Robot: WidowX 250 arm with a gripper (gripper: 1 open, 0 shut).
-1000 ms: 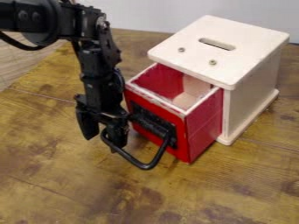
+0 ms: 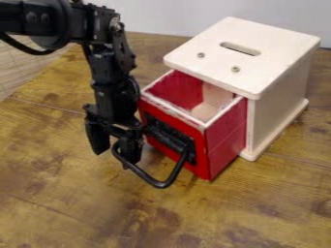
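Note:
A white wooden cabinet [image 2: 272, 92] stands at the upper right, a slot and two screws on its top. Its red drawer [image 2: 224, 145] with white rim and red and pale interior is pulled out toward the left, a large black looped handle [image 2: 165, 179] on its front. The black robot gripper [image 2: 111, 137] hangs just left of the drawer front, low over the table, beside the upper end of the handle's loop. Whether its fingers are open or shut, or touch the handle, I cannot tell.
The wooden table [image 2: 65, 194] is bare on the left, in the foreground and to the right of the cabinet. A pale wall runs along the back.

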